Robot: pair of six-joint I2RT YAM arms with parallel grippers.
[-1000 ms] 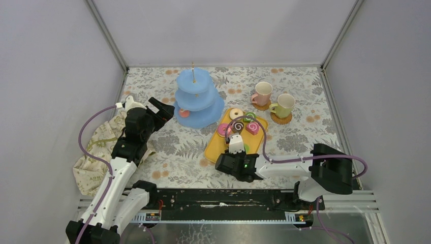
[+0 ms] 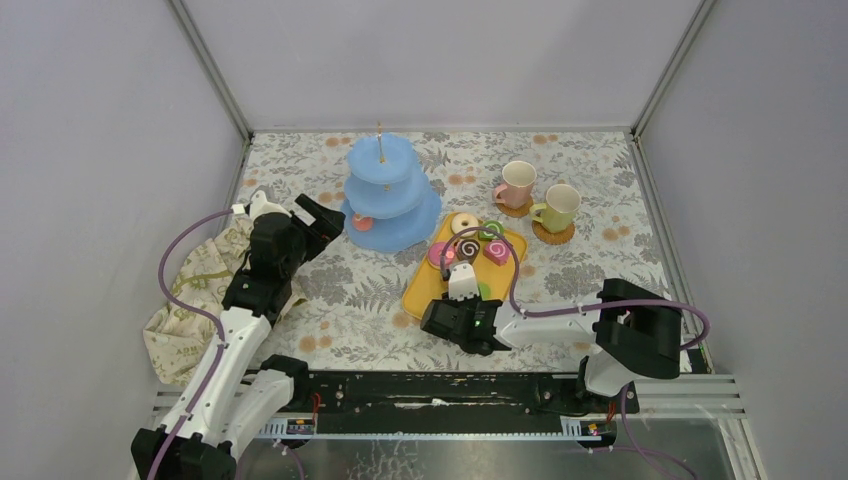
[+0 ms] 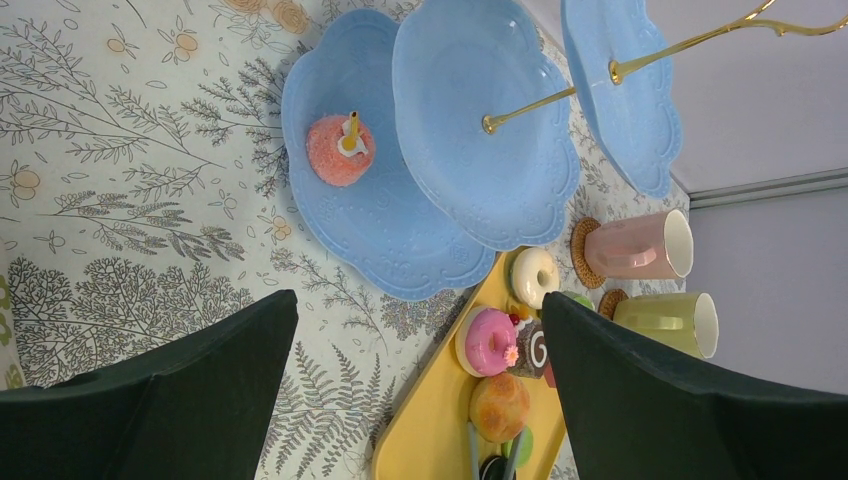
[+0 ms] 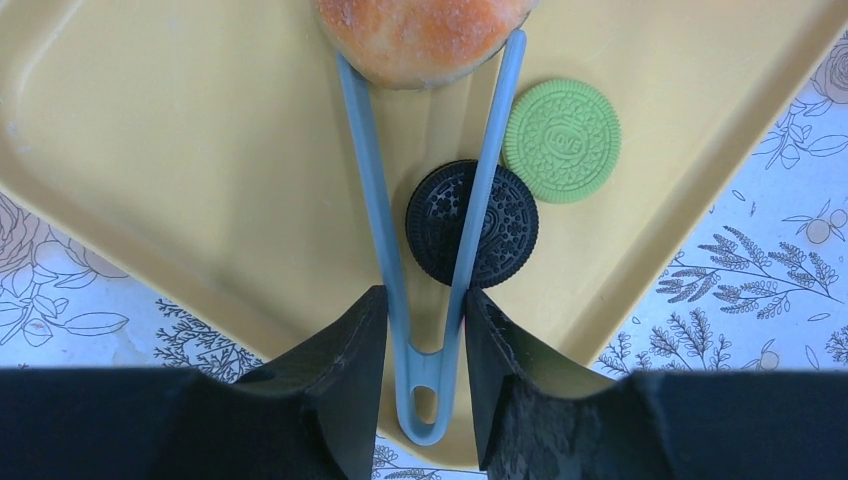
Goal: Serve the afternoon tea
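Observation:
A three-tier blue stand point(image 2: 385, 200) holds a pink pastry point(image 3: 340, 160) on its bottom tier. The yellow tray point(image 2: 420, 285) carries donuts, cakes, a bun point(image 4: 420, 35), a black cookie point(image 4: 440, 220) and a green cookie point(image 4: 562, 138). My right gripper is low over the tray, its fingertips on the two arms of blue tongs point(image 4: 372, 190), which reach up to the bun; how tightly they close on the tongs is unclear. My left gripper stands open and empty beside the stand's left side.
A pink mug point(image 2: 517, 178) and a green mug point(image 2: 562, 205) sit on coasters at the right back. A crumpled cloth point(image 2: 180, 330) lies at the left edge. The table left of the tray is otherwise clear.
The right arm has shifted slightly toward the left over the tray. The left arm has moved very little, and the objects appear unchanged.

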